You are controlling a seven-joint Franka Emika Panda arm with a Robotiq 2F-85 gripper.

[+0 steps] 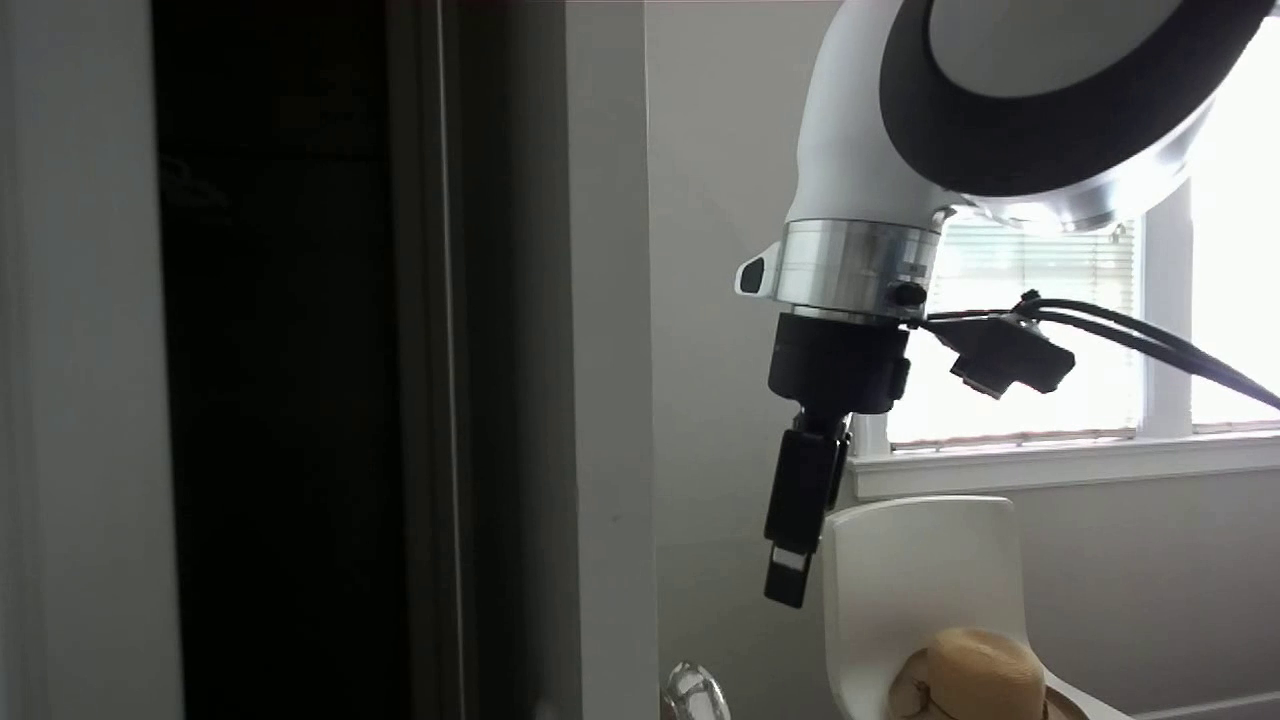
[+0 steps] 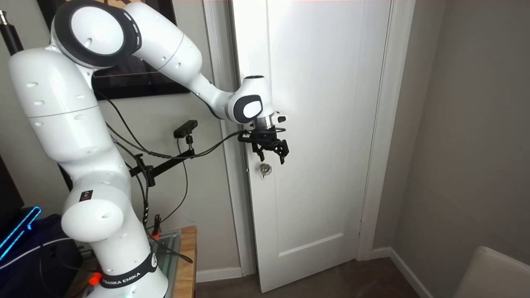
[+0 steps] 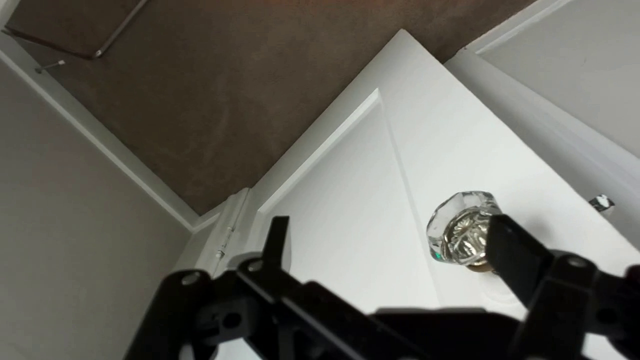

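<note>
A white panelled door (image 2: 318,198) stands slightly ajar, its free edge out from the frame. On it is a clear faceted glass knob (image 3: 465,231), seen partly behind one finger in the wrist view; the same knob (image 1: 696,692) shows at the bottom edge of exterior view 1. My gripper (image 2: 272,159) is open, just above the knob and apart from it, pointing down. Between its fingers there is nothing but the view of the door panel.
A white chair (image 1: 918,576) holding a straw hat (image 1: 986,674) stands by the window. The black cable (image 2: 198,155) runs from the wrist back along the arm. Brown carpet lies beyond the door's foot.
</note>
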